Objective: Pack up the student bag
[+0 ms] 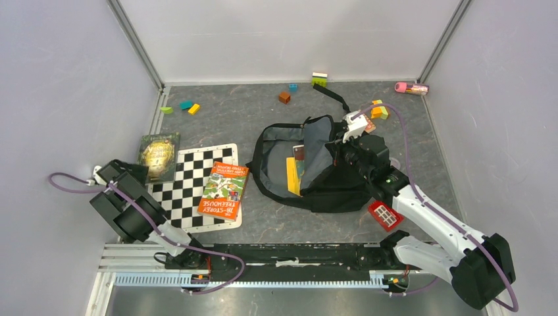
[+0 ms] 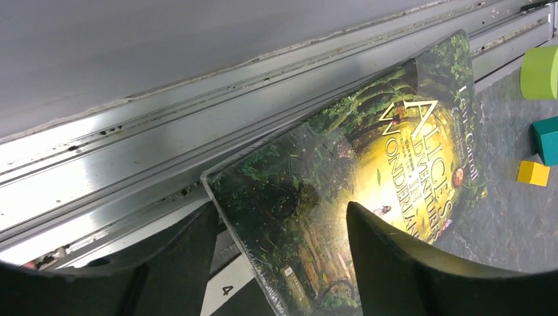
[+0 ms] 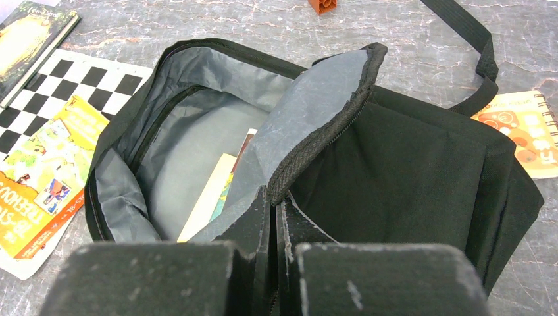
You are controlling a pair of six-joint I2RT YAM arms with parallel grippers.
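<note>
A dark Alice in Wonderland book (image 1: 158, 158) lies at the left edge, overlapping the chessboard (image 1: 176, 197); in the left wrist view its corner lies between the fingers of my left gripper, which stands open over it. An orange treehouse book (image 1: 224, 189) rests on the chessboard. The black bag (image 1: 276, 197) is open at the centre, a yellow item and another book inside. My right gripper is shut at the bag's grey-lined flap; whether fabric is pinched between the fingertips I cannot tell.
Blocks (image 1: 285, 97) are scattered along the back, a pink bottle (image 1: 412, 87) at back right. A red object (image 1: 385, 215) lies at front right, a small spiral notebook (image 3: 510, 131) behind the bag. Walls border the left and right sides; floor between bag and blocks is clear.
</note>
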